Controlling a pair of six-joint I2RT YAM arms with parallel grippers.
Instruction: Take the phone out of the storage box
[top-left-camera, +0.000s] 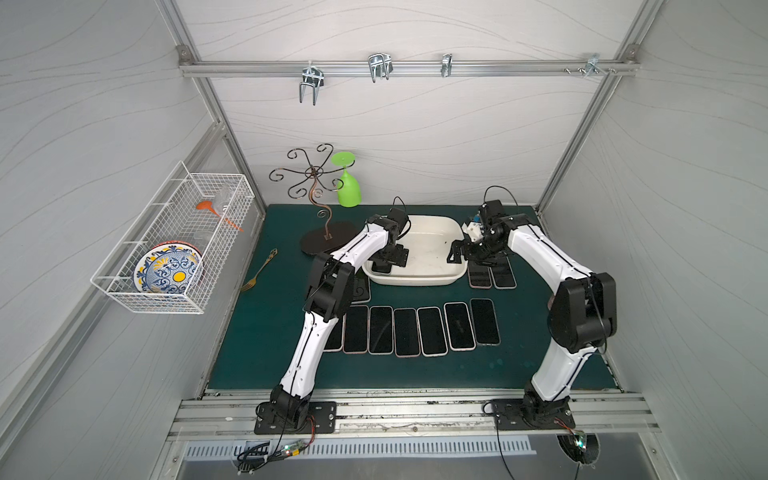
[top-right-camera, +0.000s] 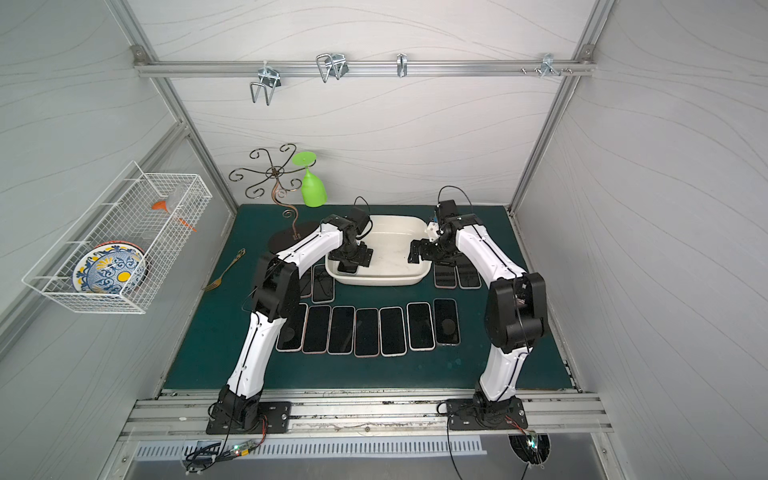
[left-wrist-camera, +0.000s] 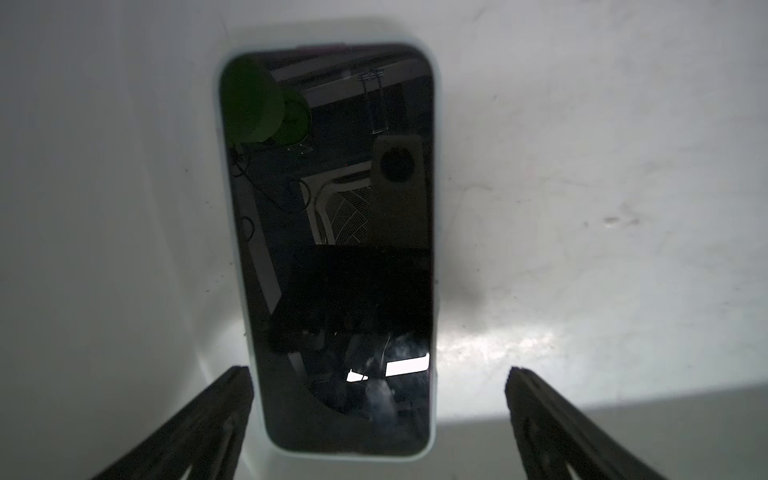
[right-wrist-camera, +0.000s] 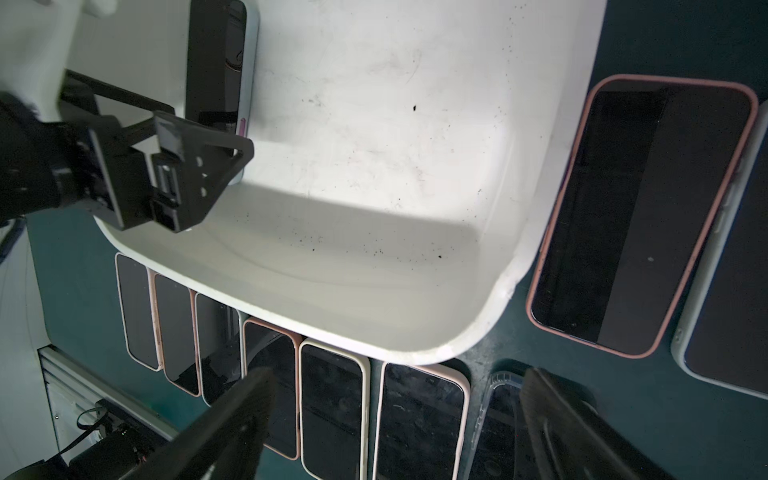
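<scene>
A black-screened phone (left-wrist-camera: 332, 224) with a pale frame lies flat along the left side inside the white storage box (top-left-camera: 432, 278). My left gripper is open just above its lower end, one finger off each side of it in the left wrist view; nothing is held. My right gripper stands open at the box's right end, nothing between its fingers, as the right wrist view shows the rim and phones beneath it.
A row of several phones (top-left-camera: 406, 332) lies in front of the box, others (top-left-camera: 503, 273) beside it. A metal stand (top-left-camera: 328, 237) with a green goblet (top-left-camera: 349, 189) is at the back left; a wire basket (top-left-camera: 144, 297) hangs left.
</scene>
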